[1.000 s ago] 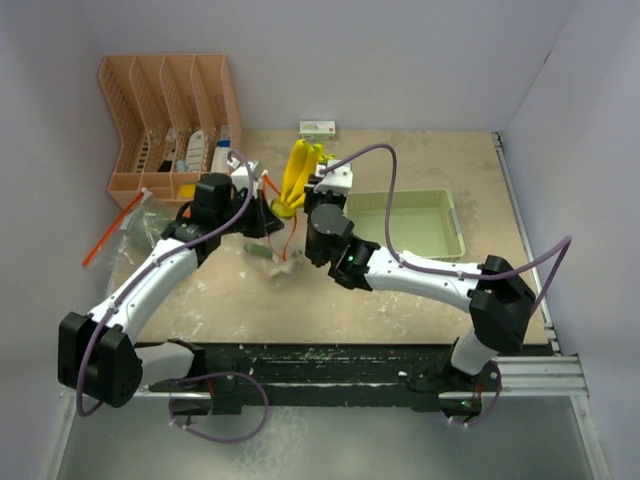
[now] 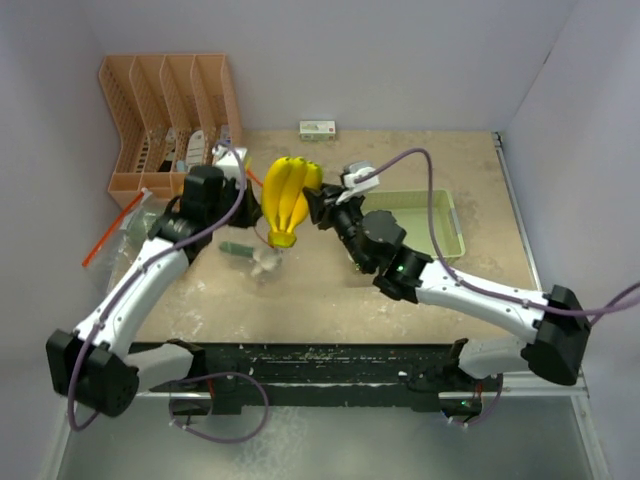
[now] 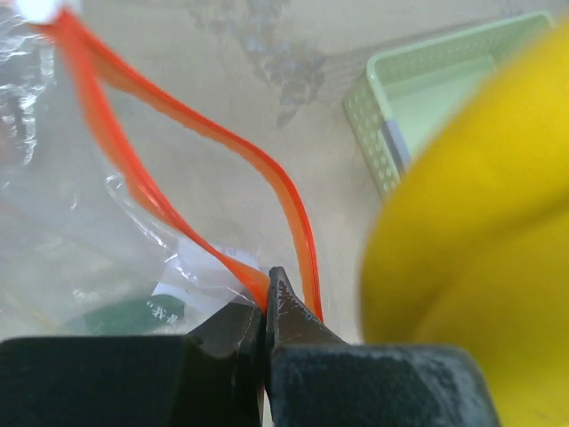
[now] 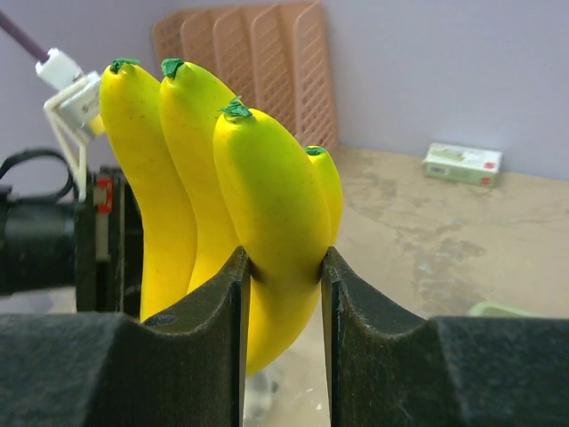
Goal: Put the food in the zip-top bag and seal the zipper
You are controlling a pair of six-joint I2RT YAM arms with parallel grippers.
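A bunch of yellow bananas hangs in the air between my arms, its stem end toward the front in the top view. In the right wrist view, the right gripper is shut on the bananas, one fruit between its fingers. My left gripper is shut on the orange zip edge of a clear zip top bag. The bag's edge stands apart in a loop in the left wrist view, and a dark green item shows through the plastic. The bananas are beside the bag's mouth, outside it.
At the back left stands a tan divided rack holding several items. Another clear bag with an orange zip lies at the left. An empty green basket sits to the right, a small box at the back. The front table is clear.
The bananas have risen and shifted slightly left, away from the bag's orange loop, with the right arm swinging outward. My left gripper moved a little toward the back left.
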